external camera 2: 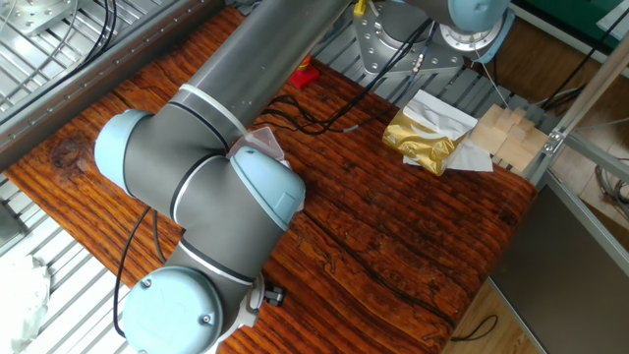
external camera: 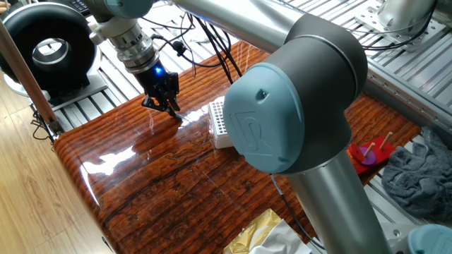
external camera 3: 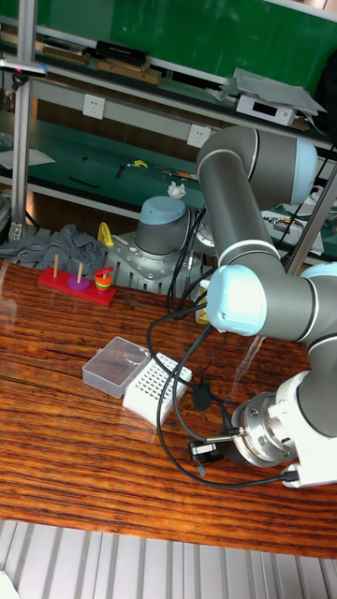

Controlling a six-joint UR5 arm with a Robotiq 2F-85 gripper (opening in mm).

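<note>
My gripper [external camera: 174, 111] is pointed down close over the far side of the glossy wooden table [external camera: 141, 190] in exterior view 1. Its dark fingers look near each other, but whether they are shut, or have anything between them, is too small to tell. A white rack with rows of holes [external camera: 218, 123] stands a short way from the fingertips, apart from them. In exterior view 3 the gripper [external camera 3: 202, 455] is seen side-on, to the right of the rack [external camera 3: 157, 387]. A clear plastic box [external camera 3: 117, 365] lies against the rack's left side. Exterior view 2 has the arm covering most of this area.
A red peg toy [external camera 3: 77, 286] and a grey cloth [external camera 3: 75, 250] are by the table's far edge. Black cables [external camera 3: 165, 439] loop over the rack and near the gripper. In exterior view 2, a gold tissue pack [external camera 2: 423, 143] and wooden blocks [external camera 2: 509, 136] occupy one corner. The table's front is clear.
</note>
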